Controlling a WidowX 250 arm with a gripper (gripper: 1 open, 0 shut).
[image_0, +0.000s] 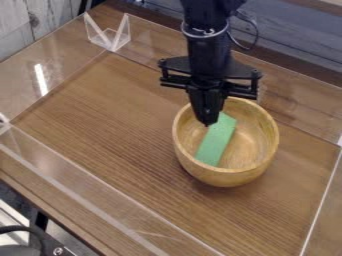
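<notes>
A tan bowl (249, 162) sits on the wooden table right of centre, holding a green rectangular block (215, 142) that lies at a slant. The black gripper (206, 114) hangs from above over the back left part of the bowl, its tip just above the top end of the block. Its fingertips are close together, and nothing shows between them.
The wooden table (94, 140) is clear to the left and in front of the bowl. A clear plastic object (110, 30) stands at the back left. A grey ledge runs along the back, and dark cables lie at the bottom left.
</notes>
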